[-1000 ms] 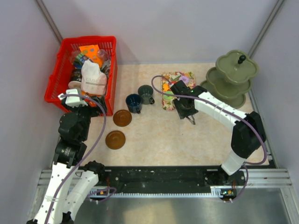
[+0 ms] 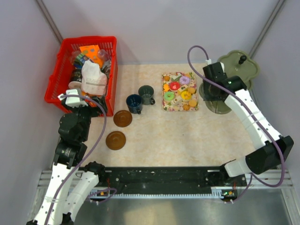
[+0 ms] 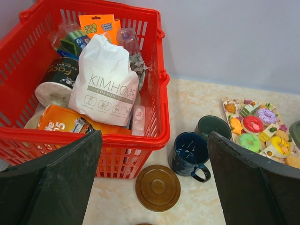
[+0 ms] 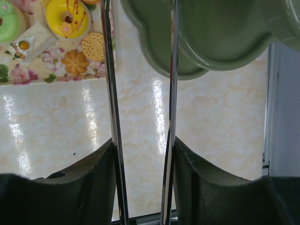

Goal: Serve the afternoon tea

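A tray of toy pastries sits at the back centre, with a blue mug, a dark green mug and two brown coasters to its left. A tiered green stand stands back right. My right gripper is over the stand's lower tiers; in the right wrist view its long fingers are part open, their tips out of frame, with nothing seen between them along the visible length. My left gripper stands open at the left, near the red basket, nothing between its fingers.
The red basket at the back left is full of packets, bottles and bags. The front middle and front right of the table are clear.
My right arm has swung right and back, from over the pastry tray to over the tiered stand. The left arm has not moved.
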